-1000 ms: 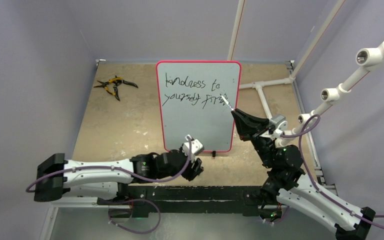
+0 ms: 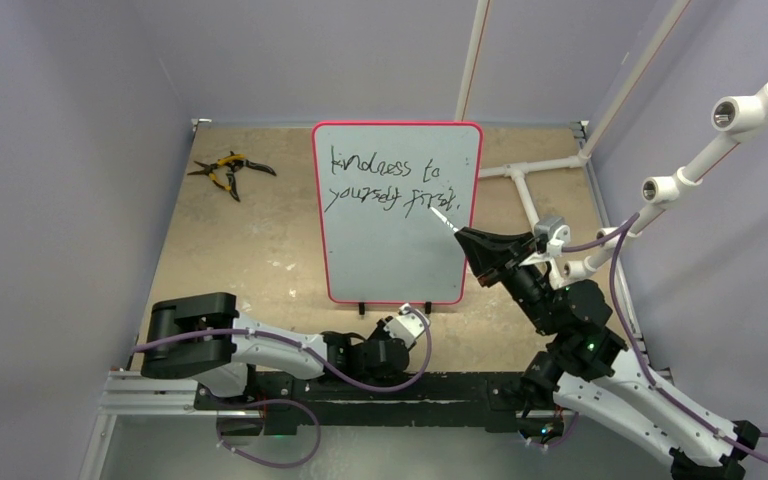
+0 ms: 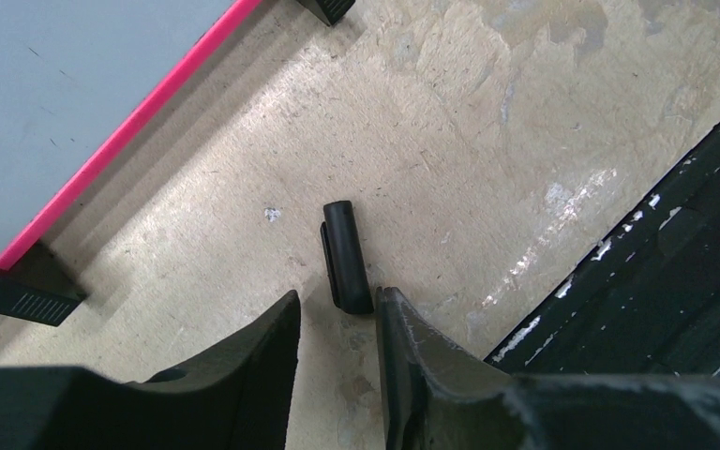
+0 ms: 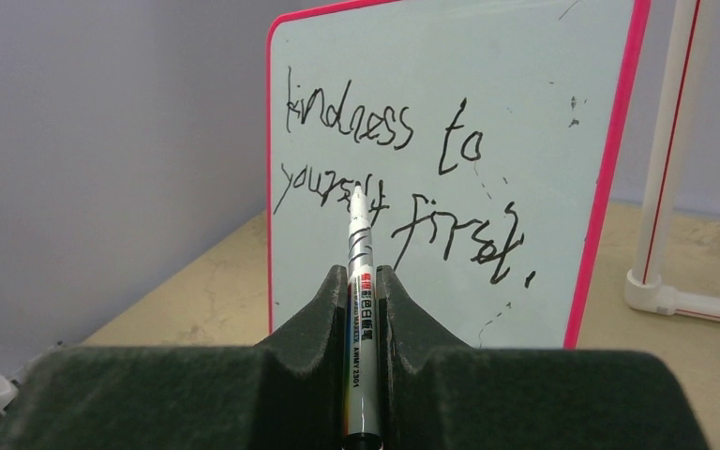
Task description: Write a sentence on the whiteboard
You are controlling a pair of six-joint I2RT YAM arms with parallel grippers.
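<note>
The whiteboard (image 2: pixel 394 250) stands upright, reading "kindness to yourself first." in black handwriting, also clear in the right wrist view (image 4: pixel 431 300). My right gripper is shut on a white marker (image 4: pixel 362 366), its uncapped tip pointing at the board; whether it touches cannot be told. In the left wrist view a black marker cap (image 3: pixel 347 258) lies on the table just beyond the fingertips of my left gripper, which is part open with a narrow gap between its fingers.
Yellow-handled pliers (image 2: pixel 230 170) lie at the back left. White pipes (image 2: pixel 550 165) run along the right side. The board's black feet (image 3: pixel 19 291) stand near the cap, and a dark edge strip (image 3: pixel 675 262) borders the table's front.
My left arm has moved right along the front, down near the cap. My right gripper with the marker has moved slightly left and down.
</note>
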